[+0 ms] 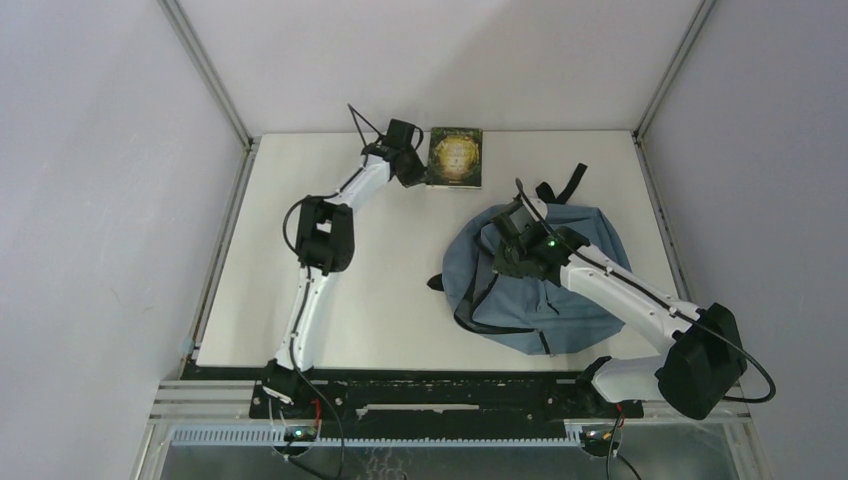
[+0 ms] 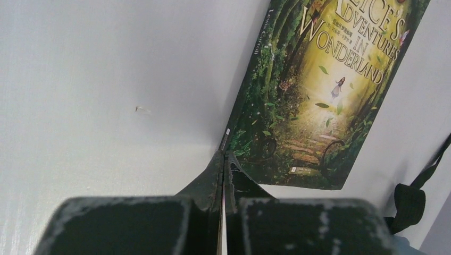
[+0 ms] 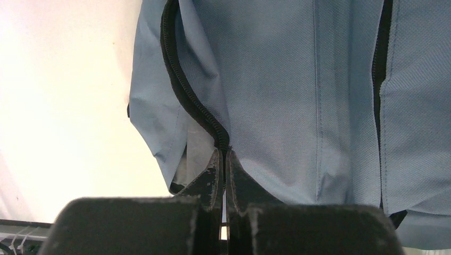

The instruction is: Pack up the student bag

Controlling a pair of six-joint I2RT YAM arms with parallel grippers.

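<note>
The green book, Alice's Adventures in Wonderland (image 1: 454, 157) (image 2: 335, 90), lies flat at the back of the table. My left gripper is shut at the book's lower left corner, with nothing visible held between its fingers. A blue-grey bag (image 1: 570, 310) (image 3: 276, 79) lies slumped on the right of the table, its black zipper (image 3: 189, 93) partly visible. My right gripper is shut over the bag, its tips at the lower end of that zipper; whether it pinches any of it is unclear.
Black straps (image 1: 572, 182) stick out behind the bag. The white table (image 1: 250, 300) is bare on the left and in the middle front. Walls stand at the back and both sides.
</note>
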